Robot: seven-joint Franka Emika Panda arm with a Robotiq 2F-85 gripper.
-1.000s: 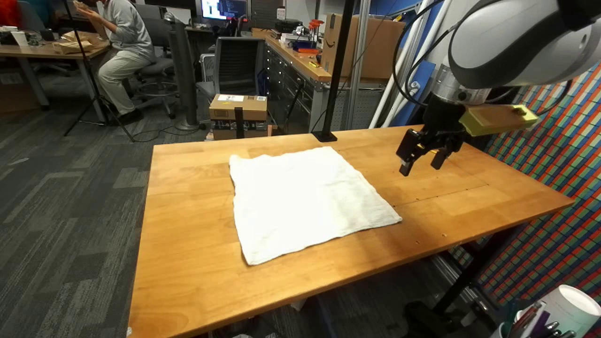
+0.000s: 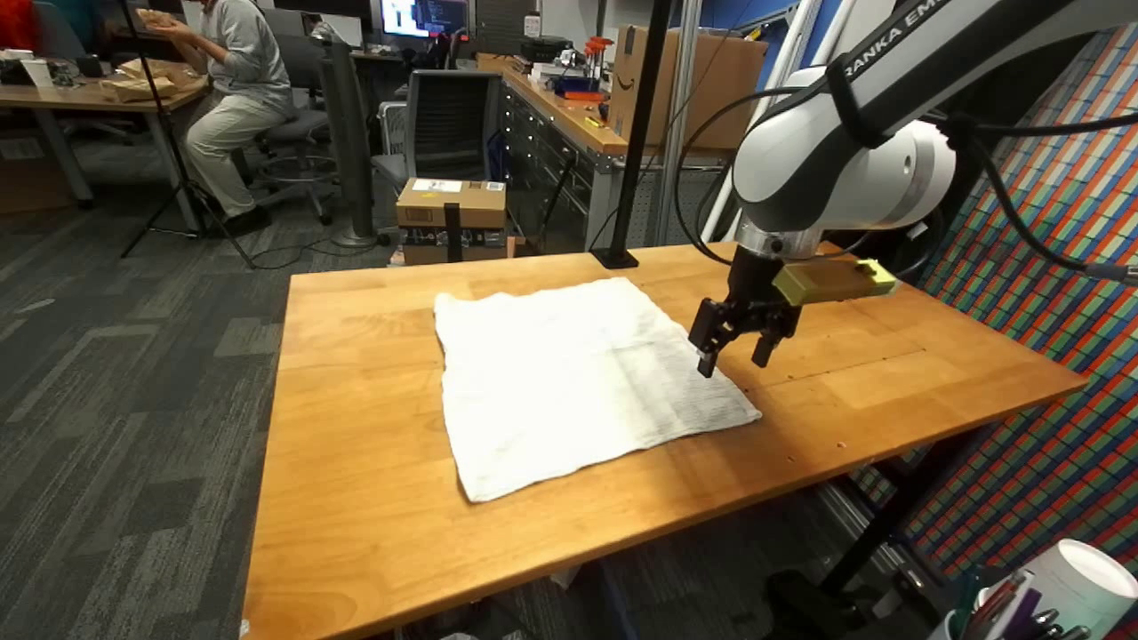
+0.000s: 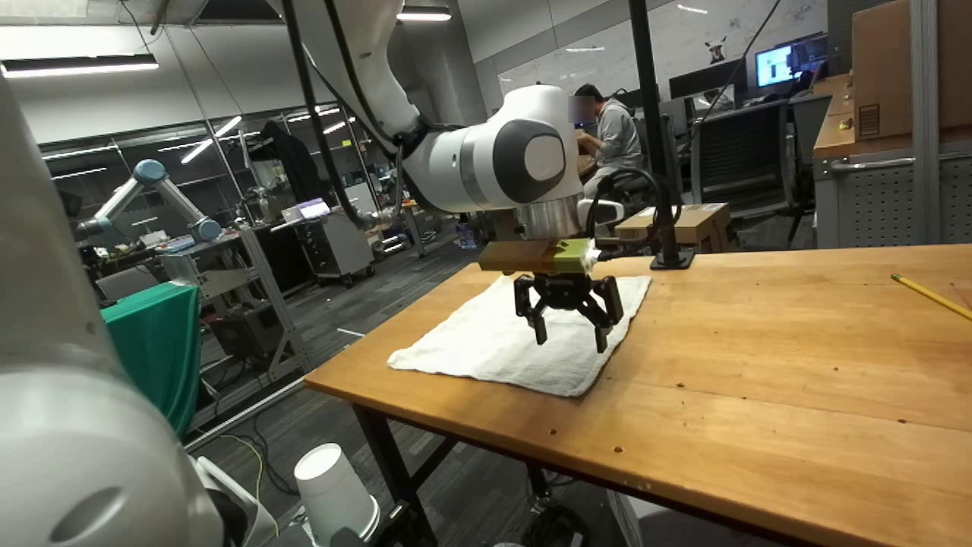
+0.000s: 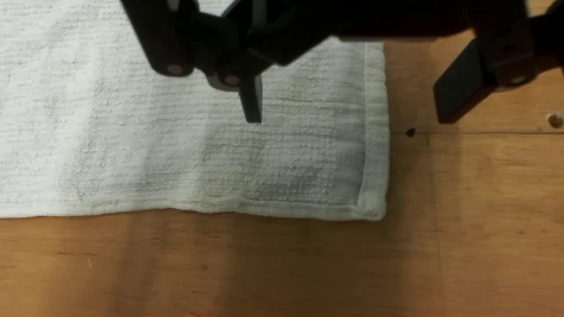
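A white towel (image 2: 565,373) lies spread nearly flat on the wooden table, one corner pointing towards the robot's side. Above one edge of the towel hangs my gripper (image 2: 735,363), open and empty. In exterior view 2 the gripper (image 3: 572,341) appears over the near part of the towel (image 3: 510,342), fingers pointing down. From the wrist, one finger shows over the towel (image 4: 296,153) and the other over bare wood, with the hemmed side edge between them; the towel's corner lies below the gripper in that view.
The table (image 2: 352,427) is bare around the towel. A black post (image 2: 615,256) stands at its back edge. A yellow pencil (image 3: 931,296) lies far to the right in exterior view 2.
My gripper has moved left and lower in exterior view 1, from over bare table to above the towel's edge. The towel has not moved.
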